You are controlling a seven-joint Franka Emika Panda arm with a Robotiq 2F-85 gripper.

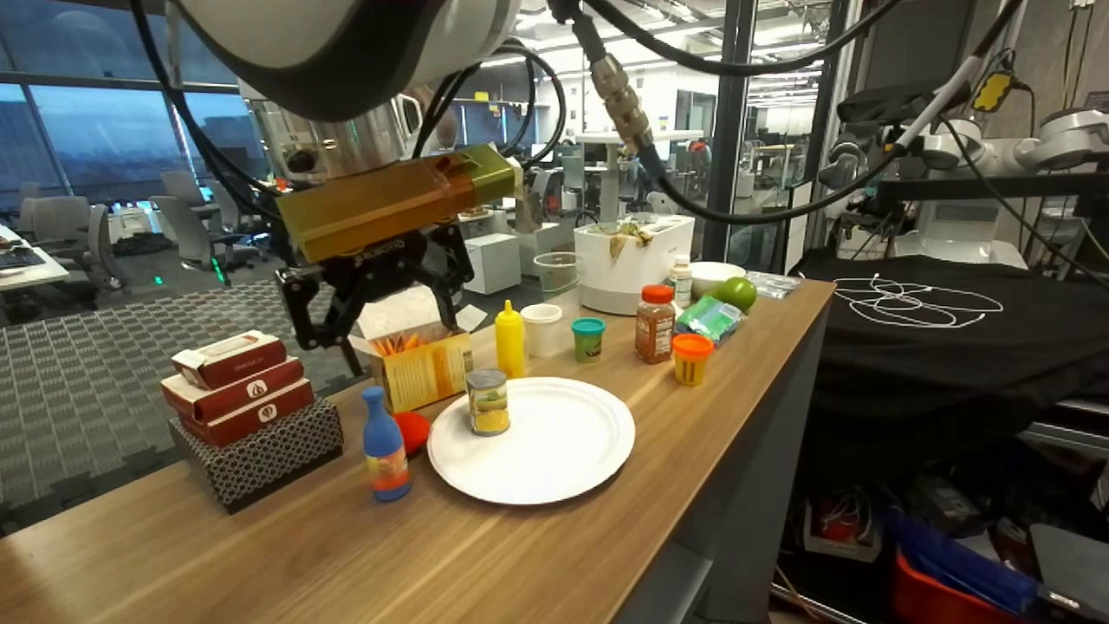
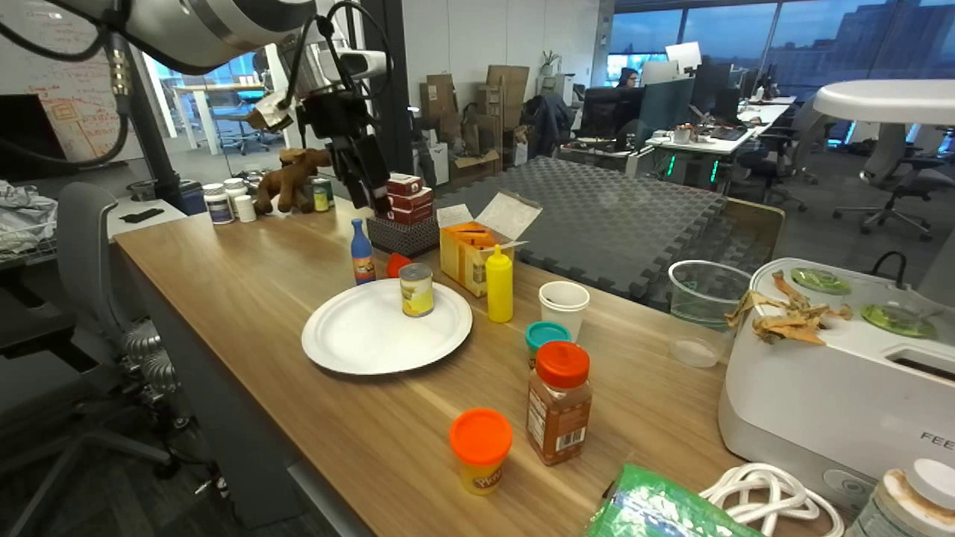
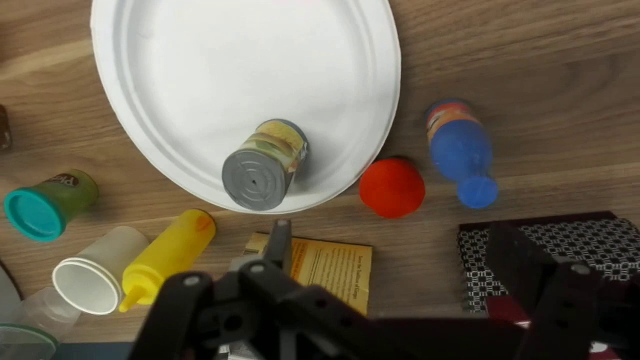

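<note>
A small can with a yellow label stands upright on the white plate, near the rim on the side of the open carton. In the wrist view the same can shows its grey lid, clear of my fingers. My gripper hangs in the air, higher than the can and off to its left in exterior view 1. Its fingers are wide apart with nothing between them. From the wrist, one finger overlaps the carton and the other is over the patterned box.
Close to the plate are a red object, a blue bottle, the open carton and a yellow squeeze bottle. Red boxes are stacked on a patterned box. The counter's near left is bare.
</note>
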